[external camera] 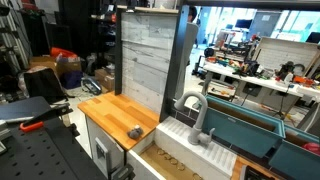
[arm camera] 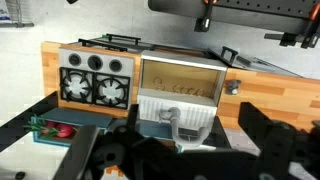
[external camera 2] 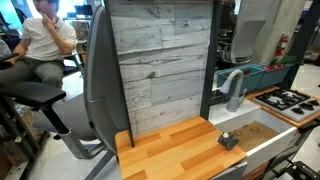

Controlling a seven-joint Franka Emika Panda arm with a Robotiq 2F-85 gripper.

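Seen from above in the wrist view, my gripper is open, its dark fingers spread wide at the bottom with nothing visible between them. Beyond them is a toy kitchen. A small grey object (arm camera: 232, 87) rests on its wooden counter (arm camera: 265, 90); this object (external camera 2: 229, 141) also shows beside the drawer in exterior view 2. The white drawer (arm camera: 180, 80) stands pulled out, its wooden bottom holding a few small pieces. A grey faucet (arm camera: 190, 132) rises beside the white ribbed drainboard (arm camera: 158, 107). I cannot make out the gripper in either exterior view.
A stove top (arm camera: 95, 78) with burners and knobs lies on the drawer's other side. A teal shelf (external camera: 240, 128) runs behind the faucet, and a tall whitewashed panel (external camera 2: 165, 70) borders the counter. Most of the wooden counter is clear. Someone (external camera 2: 45, 45) sits in the background.
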